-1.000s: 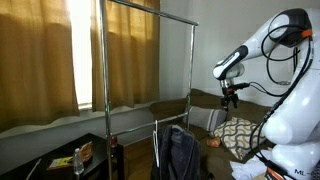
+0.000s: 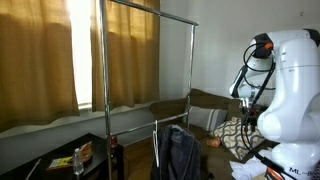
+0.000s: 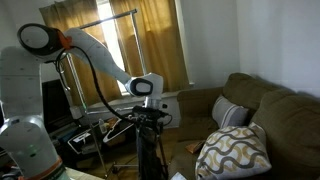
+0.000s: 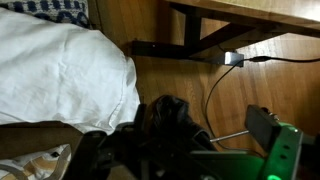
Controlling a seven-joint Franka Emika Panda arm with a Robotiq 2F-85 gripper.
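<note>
In the wrist view my gripper is open, its dark fingers standing apart at the bottom. Between and below them shows a dark, crumpled thing (image 4: 168, 115), perhaps cloth; contact cannot be judged. Exterior view 2 has the gripper (image 3: 150, 119) in line with a dark garment (image 3: 149, 156), though their depth apart is unclear. At the right of exterior view 1 the gripper (image 2: 247, 108) hangs low near the sofa, well right of a dark garment (image 2: 180, 153) on a rack.
White cloth (image 4: 65, 75) fills the left of the wrist view. A wooden tabletop (image 4: 265, 10) with a dark leg and a cable lies at the top. Patterned cushions (image 3: 232, 152) rest on the brown sofa (image 3: 290, 130). Metal rack posts (image 2: 105, 80) stand left of the arm.
Over the last second the arm has come down and shifted right in exterior view 1, bringing the gripper lower. The rack and garment look unmoved.
</note>
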